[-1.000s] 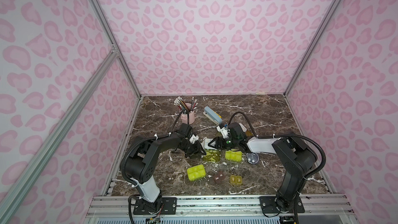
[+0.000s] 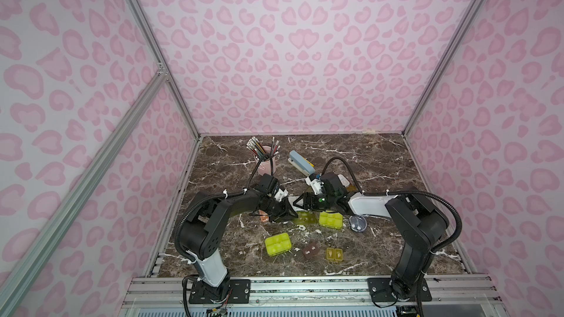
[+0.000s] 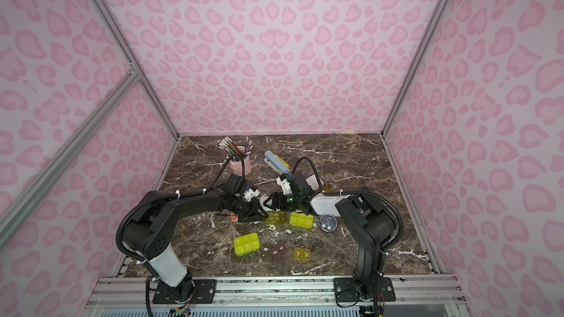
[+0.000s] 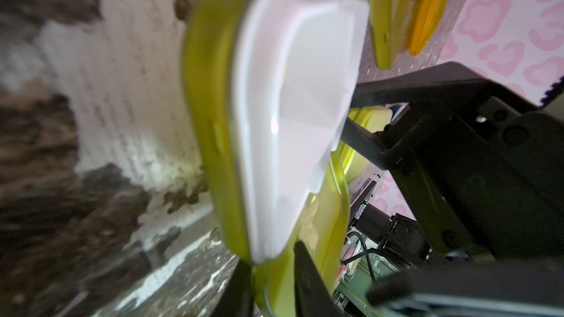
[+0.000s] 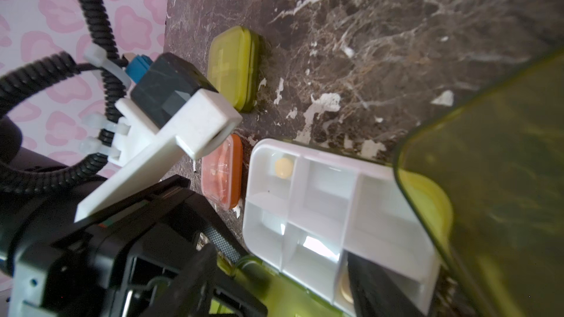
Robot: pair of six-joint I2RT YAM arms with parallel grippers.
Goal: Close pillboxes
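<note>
An open pillbox with a white six-compartment tray and translucent yellow-green lid lies at the middle of the table between my grippers. My left gripper is at its left end, shut on the pillbox; the exact grasped part is unclear. My right gripper stands open over the tray's right part, its fingers at the compartments. Closed yellow-green pillboxes lie at front left and right of the open one. An orange pillbox is partly hidden behind my left gripper.
A pink cup of pens and a blue stapler stand at the back. A small amber box, a brown item and a round clear container lie on the right and front. The back corners are clear.
My left arm has moved right toward the open pillbox, and its lid appears shifted slightly. My right gripper has barely moved.
</note>
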